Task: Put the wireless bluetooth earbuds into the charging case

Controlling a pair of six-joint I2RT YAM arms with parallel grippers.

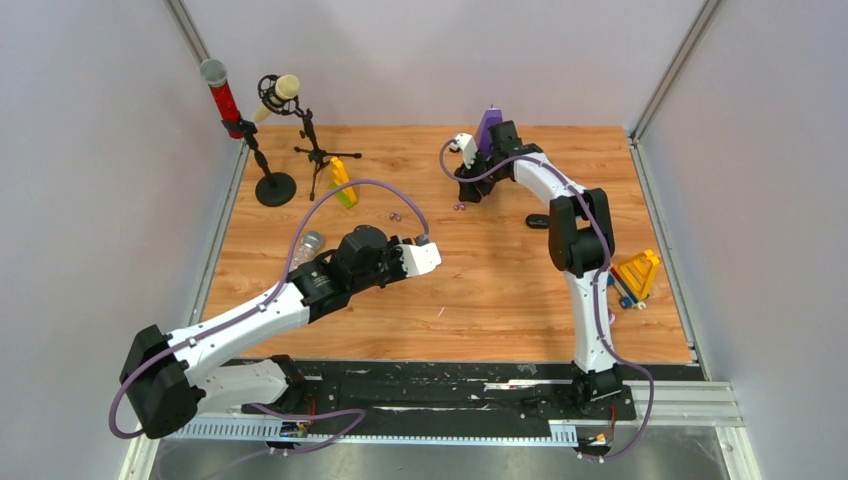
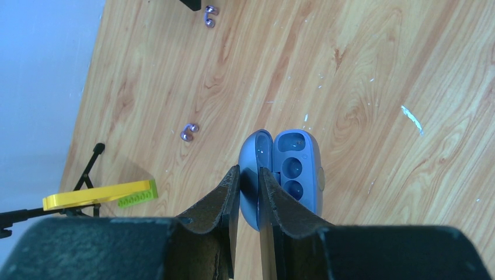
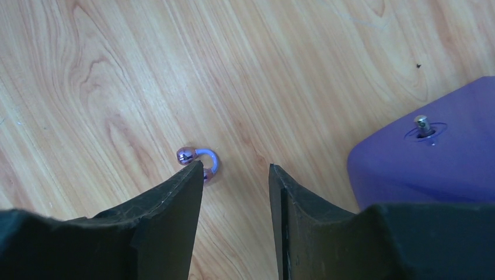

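In the left wrist view, the blue charging case [image 2: 295, 157], lid open and three round wells showing, is held by my left gripper, shut on its lid side. One pair of purple earbuds [image 2: 190, 131] lies beyond it on the wood; another pair [image 2: 210, 16] is farther back. In the right wrist view, my right gripper stands open just above a pair of earbuds [image 3: 198, 157], which lies by the left finger, untouched as far as I can see.
A purple block [image 3: 420, 163] stands beside my right gripper. Microphone stands [image 1: 274, 188] and a yellow bracket [image 1: 345, 185] are at back left, a black oval [image 1: 537, 221] and yellow frame [image 1: 636, 275] at right. The table's middle is clear.
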